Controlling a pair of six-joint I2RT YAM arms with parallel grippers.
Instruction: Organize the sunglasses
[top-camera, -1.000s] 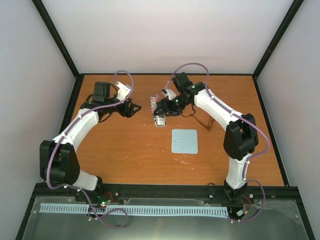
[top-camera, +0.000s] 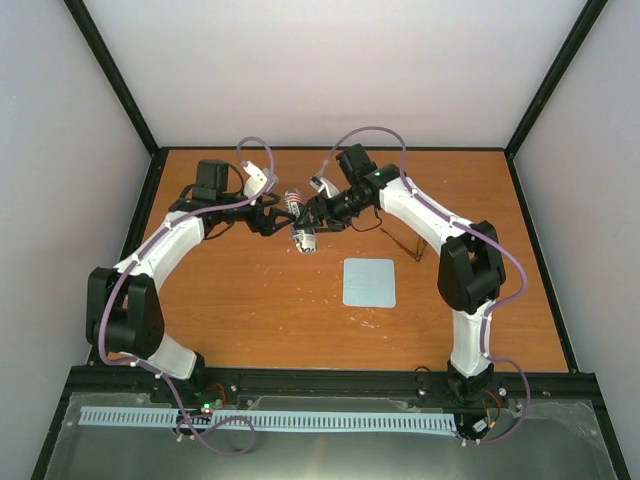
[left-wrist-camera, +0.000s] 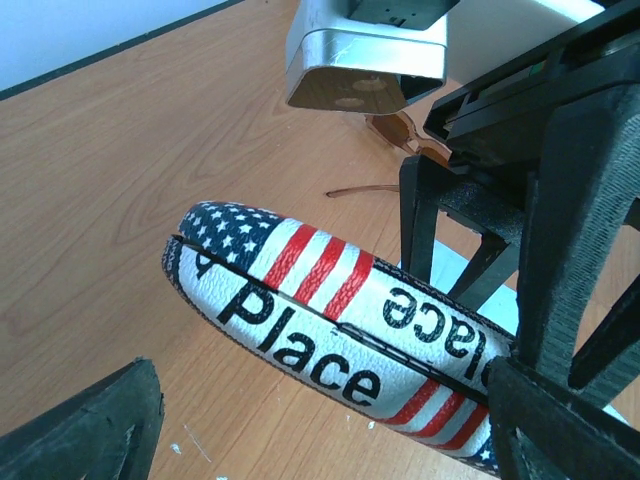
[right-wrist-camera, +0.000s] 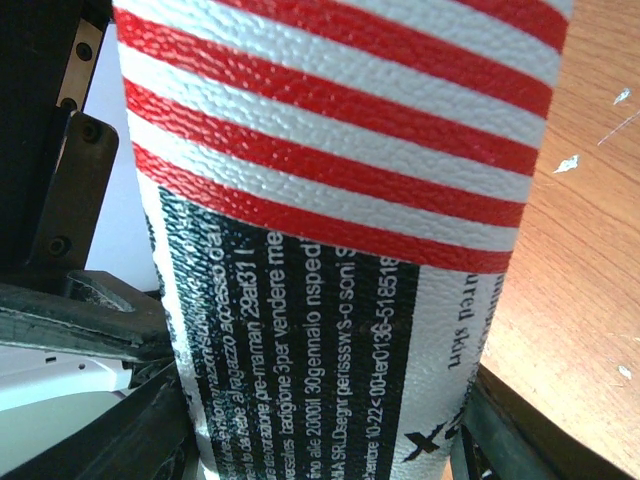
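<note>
A flag-printed glasses case hangs near the middle of the table, its long side seam facing the left wrist view. My right gripper is shut on the case, with its striped and printed end filling the right wrist view. My left gripper stands open at the case's other side; in the left wrist view its two fingers are spread either side of the case's near part. Brown sunglasses lie on the table behind, partly hidden by the right arm.
A pale blue square cloth lies right of centre on the wooden table. The table's front and left areas are clear. Both arms meet over the middle.
Since one second ago the case and my right gripper have moved left, and my left gripper has come right toward the case. A second ago the case and my left gripper were a little further apart.
</note>
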